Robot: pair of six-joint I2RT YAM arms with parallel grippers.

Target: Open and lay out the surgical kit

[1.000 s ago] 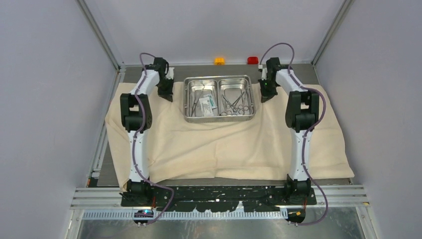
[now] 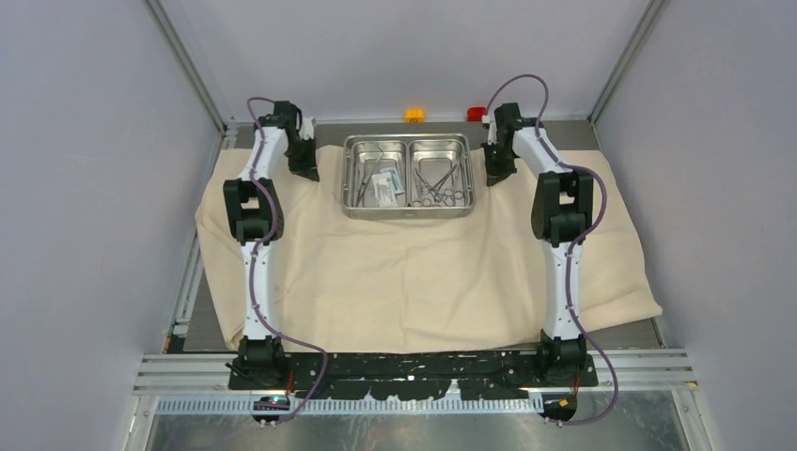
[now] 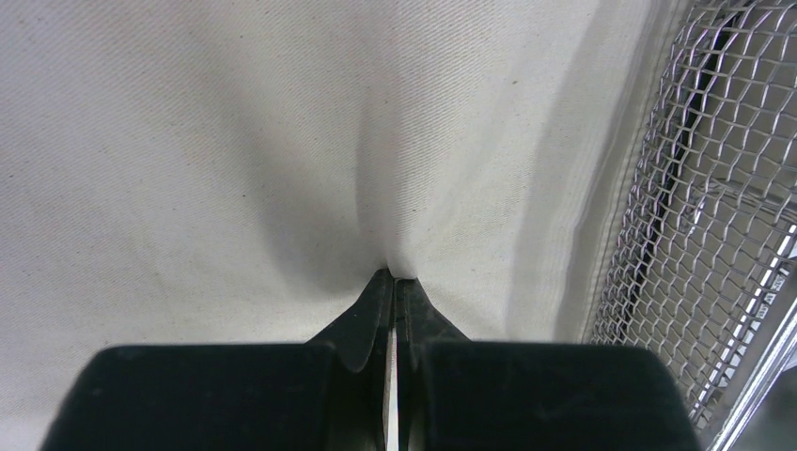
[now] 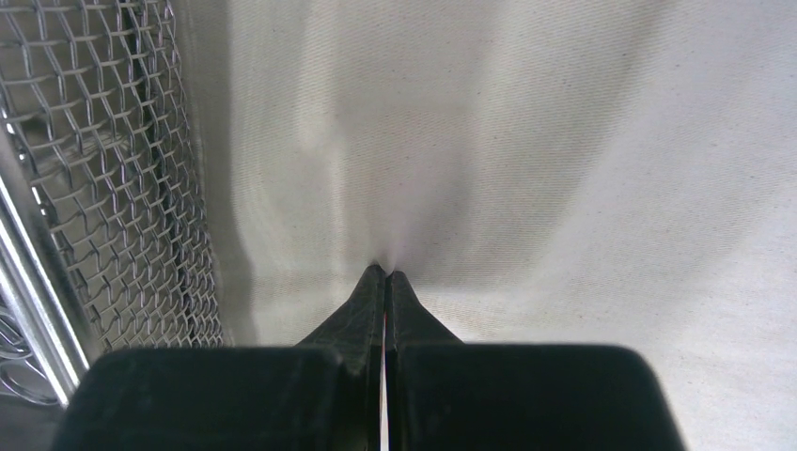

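Note:
A cream cloth covers most of the table. On its far part stands the metal instrument tray, with mesh walls and two compartments. In the left compartment are white and blue packets and a slim instrument; in the right one, several scissor-like tools. My left gripper is just left of the tray, shut on a pinch of cloth that puckers at its tips. Just right of the tray, my right gripper is likewise shut on a cloth fold. The very tips are buried in fabric.
Behind the tray, a yellow block and a red block sit at the table's back edge. Bare grey table shows along the back. The cloth between the arms in front of the tray is clear.
Both grippers, the cloth's far part and the tray have shifted slightly toward the back and left. Between the arms, the cloth's front edge has spread forward, covering most of the strip of table that showed there.

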